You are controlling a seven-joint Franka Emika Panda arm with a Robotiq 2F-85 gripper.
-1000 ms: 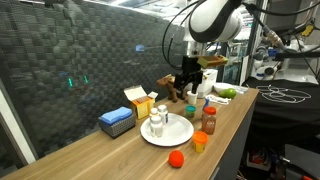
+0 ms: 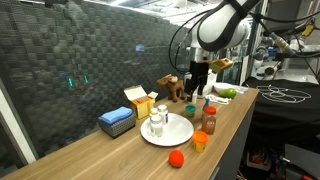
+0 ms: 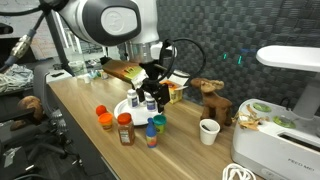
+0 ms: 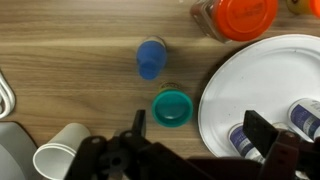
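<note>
My gripper is open above the table, with nothing between its fingers. In the wrist view, a round green-topped item lies between and just ahead of the fingertips, nearer the left finger. Exterior view 2 shows this green item standing on the wood below my gripper. A blue-topped bottle stands close by. To the right in the wrist view is a white plate carrying white bottles; the right finger hides part of it.
A red-lidded jar, an orange cup and a red round item stand near the table edge. A white cup, a brown toy animal and a white appliance are on another side. Bare wood lies in front of the plate.
In exterior view 1 my arm and gripper have shifted to the right over the last second. The objects on the table stand where they were.
</note>
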